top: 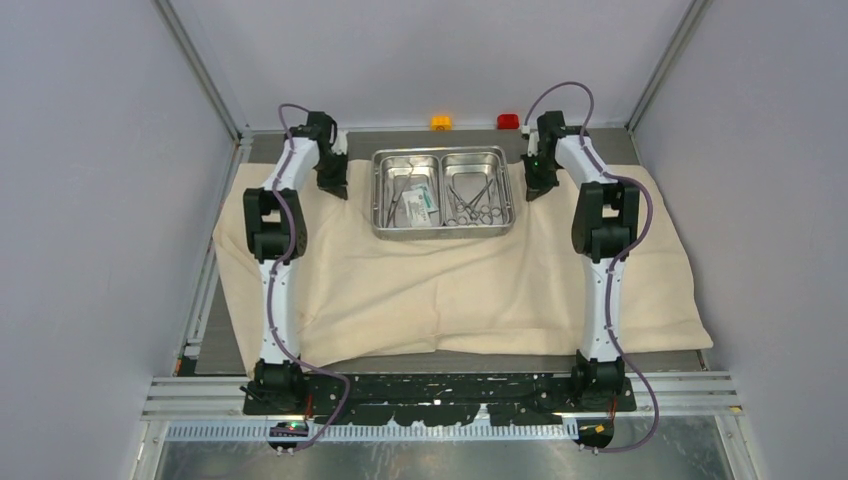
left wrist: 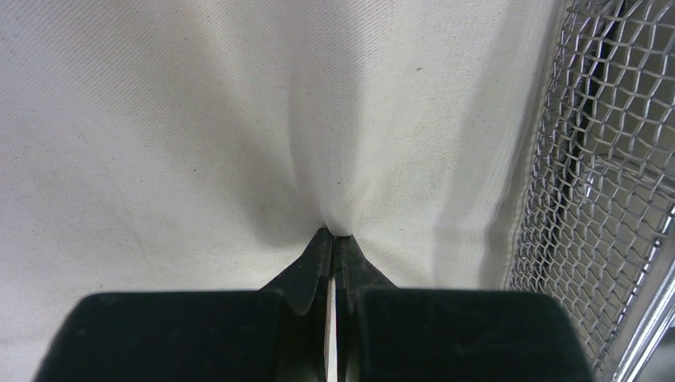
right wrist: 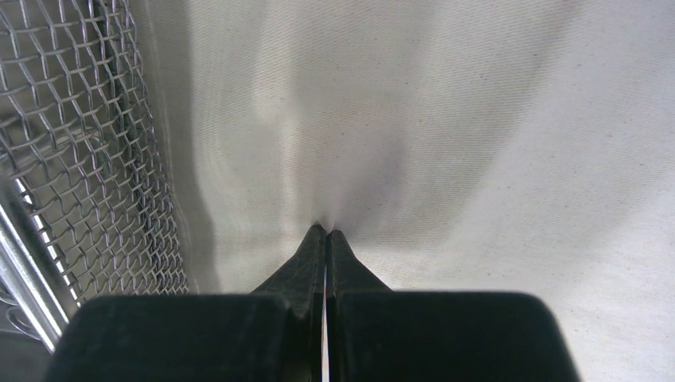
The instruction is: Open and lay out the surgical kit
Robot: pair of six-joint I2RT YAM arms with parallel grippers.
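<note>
A cream cloth lies spread over most of the table, creased and running under the metal mesh tray. The two-part tray holds white packets and one long instrument on its left side, several scissor-like tools on its right. Left of the tray, my left gripper is shut on a pinched fold of cloth, seen in the left wrist view. On the tray's other side my right gripper is shut at the cloth, which puckers at its fingertips; only a tiny bit of fabric shows there.
A yellow block and a red block sit at the table's back edge. Bare grey table shows as a narrow strip behind the tray, and another strip shows along the front.
</note>
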